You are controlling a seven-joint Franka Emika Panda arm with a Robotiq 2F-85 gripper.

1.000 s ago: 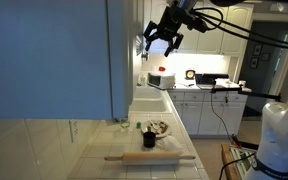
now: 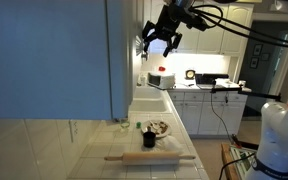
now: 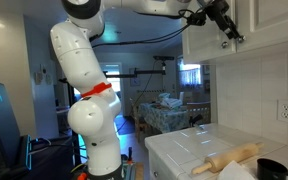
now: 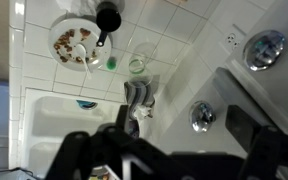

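Note:
My gripper is up high by the white wall cabinet (image 2: pixel 54 60), its fingers spread apart with nothing held between them. Two round metal knobs show on the cabinet in the wrist view: the lower knob (image 4: pixel 202 115) appears in the gap between the fingers, and the other knob (image 4: pixel 264 48) lies farther up and right. In exterior view 2 the gripper (image 3: pixel 232 32) is right beside the cabinet's knob (image 3: pixel 224 44). Whether a finger touches the knob cannot be made out.
Below on the counter lie a wooden rolling pin (image 2: pixel 150 157), a black pot (image 2: pixel 149 140), and a plate with brown pieces (image 2: pixel 160 128). A white sink (image 4: pixel 59 130) lies beside them. A toaster oven (image 2: pixel 161 79) stands farther back. Open air surrounds the arm above the counter.

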